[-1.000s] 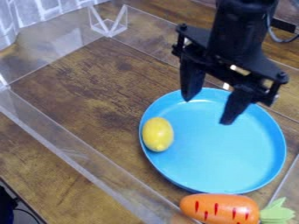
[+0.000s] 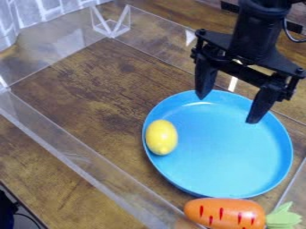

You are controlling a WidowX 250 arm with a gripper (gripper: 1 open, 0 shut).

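Observation:
The black gripper (image 2: 231,97) hangs open over the back of a blue plate (image 2: 233,156), its two fingers apart with nothing seen between them. A yellow egg-shaped object (image 2: 160,137) lies on the left part of the plate. An orange toy carrot (image 2: 225,212) with a pale green top lies in front of the plate, at the bottom right.
The wooden table (image 2: 78,80) has bare room to the left of the plate. Clear plastic walls run along the back and the lower left. Black cables show at the bottom left corner.
The gripper has shifted slightly to the right and looks a little higher or farther back. The egg, plate and carrot have not moved.

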